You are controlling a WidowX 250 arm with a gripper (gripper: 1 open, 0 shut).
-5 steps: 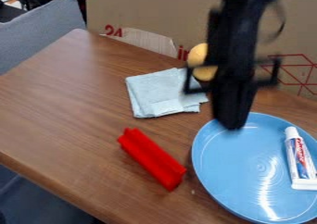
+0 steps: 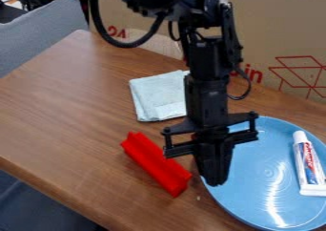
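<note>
My black gripper (image 2: 213, 168) points down over the left part of a blue plate (image 2: 261, 197), shut, with nothing visible between its fingers. A white toothpaste tube (image 2: 308, 163) lies on the right side of the plate. Just left of the gripper a red oblong object (image 2: 154, 163) lies on the wooden table, beside the plate. A folded pale cloth (image 2: 158, 96) lies behind, partly hidden by the arm.
The left part of the wooden table (image 2: 64, 111) is clear. A cardboard box (image 2: 287, 44) stands along the back. A grey padded surface (image 2: 32, 39) borders the table at the far left.
The arm has come down over the plate and moved left, closer to the red object. The red object, tube and plate look unmoved.
</note>
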